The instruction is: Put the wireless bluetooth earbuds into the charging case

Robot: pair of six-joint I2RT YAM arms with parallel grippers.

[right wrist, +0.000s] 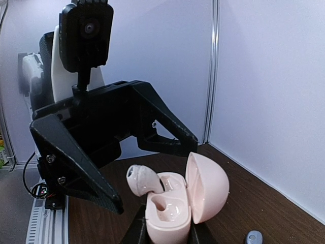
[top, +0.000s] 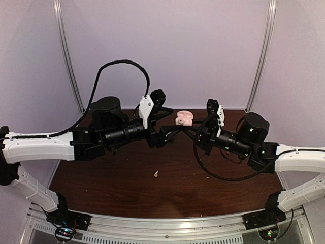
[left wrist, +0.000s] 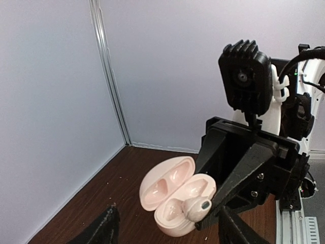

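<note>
The pink charging case, lid raised, is held in the air by my right gripper, whose fingers clasp it. One pink earbud leans out of the case, tipped and only partly in its slot; the other slot looks empty in the right wrist view. In the left wrist view that earbud juts from the near side of the open case. My left gripper stands open beside the case, its fingers apart and the leaning earbud's end between them. A second small earbud lies on the table.
The brown table is mostly bare below the raised arms. A small grey-blue object lies on it in the right wrist view. Pale walls surround the work area, and cables loop over both arms.
</note>
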